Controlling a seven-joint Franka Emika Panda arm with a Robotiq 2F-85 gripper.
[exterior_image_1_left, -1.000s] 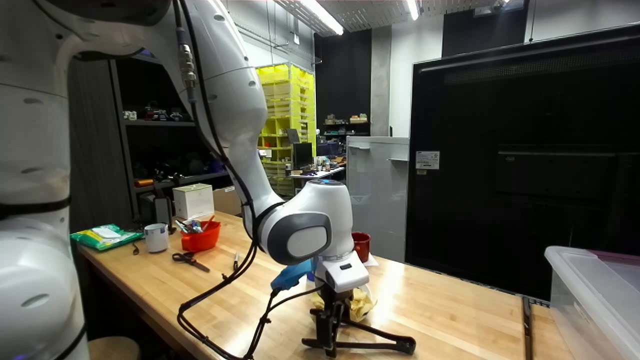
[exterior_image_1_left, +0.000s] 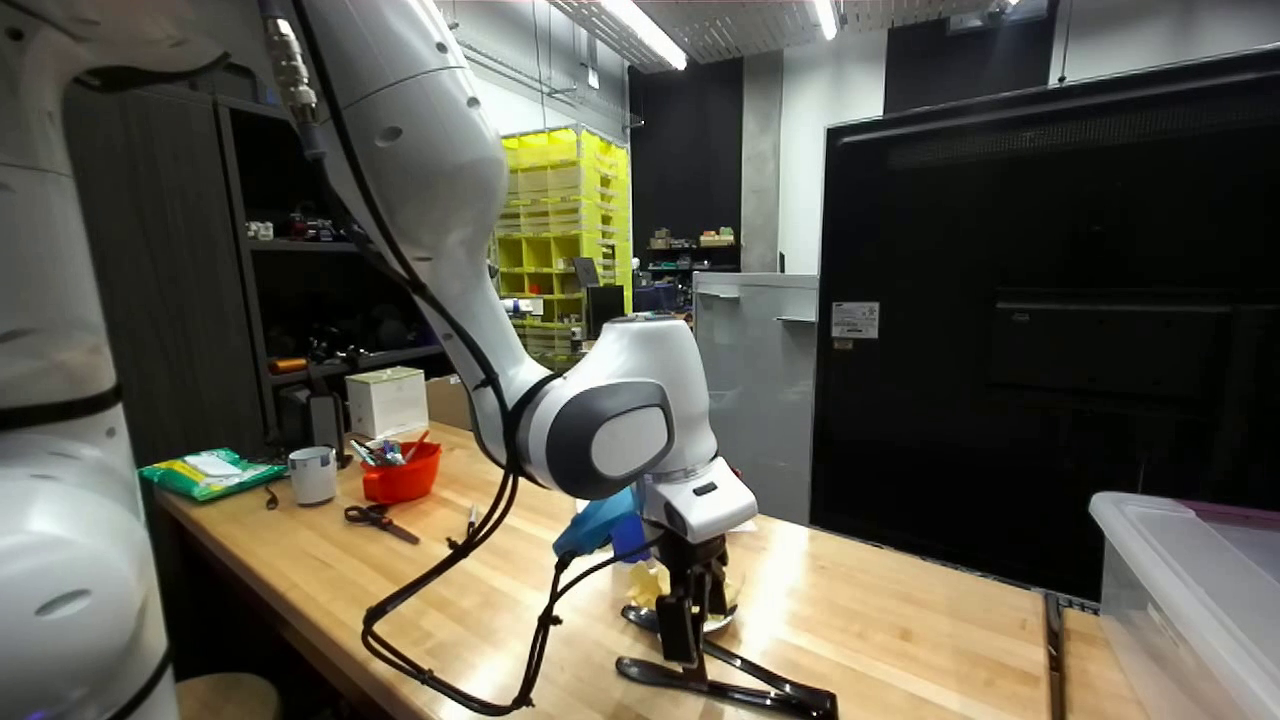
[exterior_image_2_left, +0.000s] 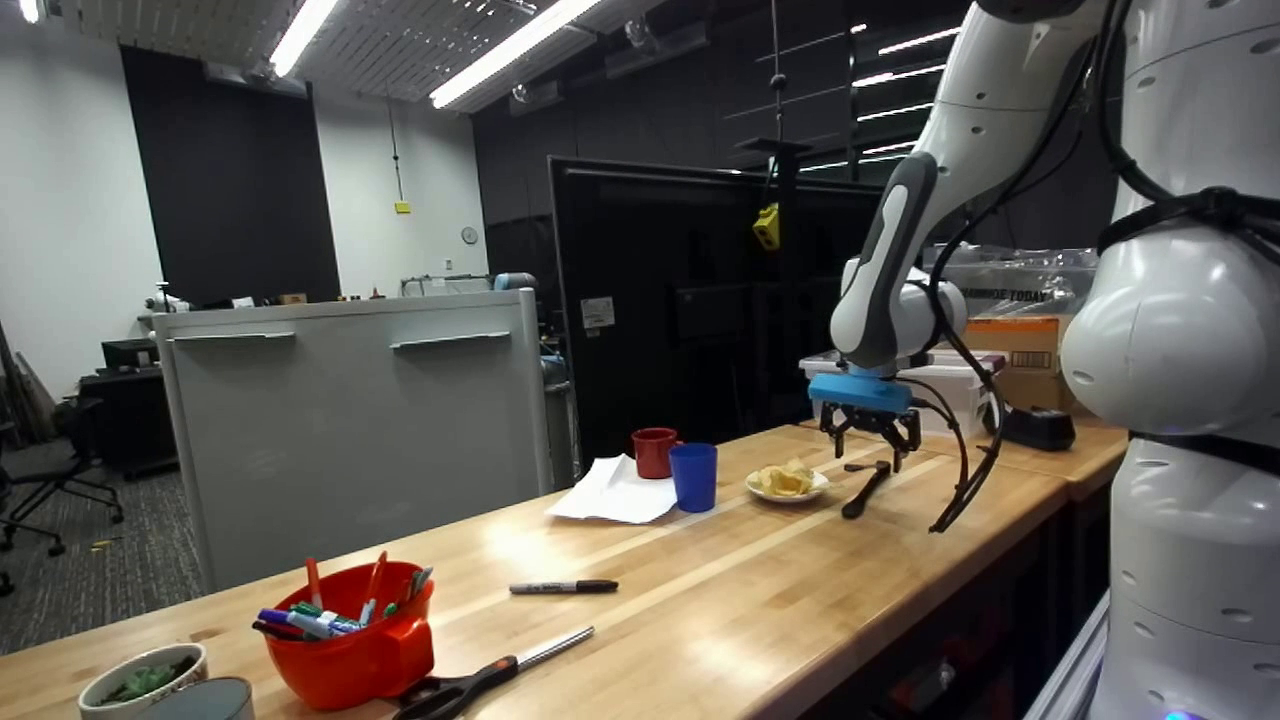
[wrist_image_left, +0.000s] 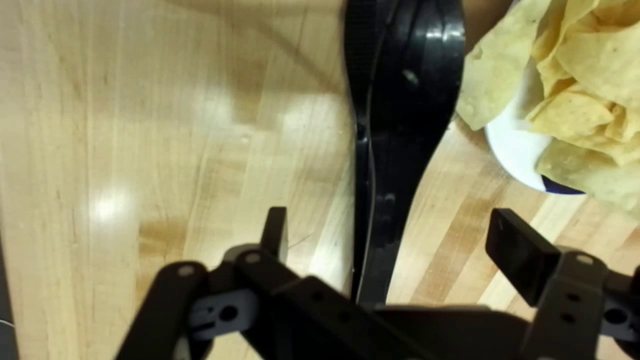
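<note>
Black tongs (exterior_image_1_left: 750, 694) lie on the wooden table beside a white plate (exterior_image_2_left: 817, 490) of yellow chips (exterior_image_2_left: 786, 478). My gripper (exterior_image_2_left: 867, 456) is open over the tongs, nothing held. From the wrist, the tongs (wrist_image_left: 399, 138) run lengthwise between the widely parted fingers of the gripper, with clear space on both sides. The chips (wrist_image_left: 591, 90) are at the upper right there, just beside the broad end of the tongs. In exterior view 1, the gripper (exterior_image_1_left: 699, 630) partly covers the tongs and plate. The tongs' near end is hidden under the gripper body in the wrist view.
A blue cup (exterior_image_2_left: 693, 478), red mug (exterior_image_2_left: 654, 454) and white paper (exterior_image_2_left: 615, 492) are beyond the plate. A marker (exterior_image_2_left: 564, 587), scissors (exterior_image_2_left: 480, 684) and red pen holder (exterior_image_2_left: 348, 654) lie farther along. A clear bin (exterior_image_1_left: 1182, 600) stands on the right. Mid-table is mostly bare.
My hand has risen and shifted slightly right in exterior view 1, now covering the red mug and more of the chips. The tongs have shifted a little and their two arms look differently angled.
</note>
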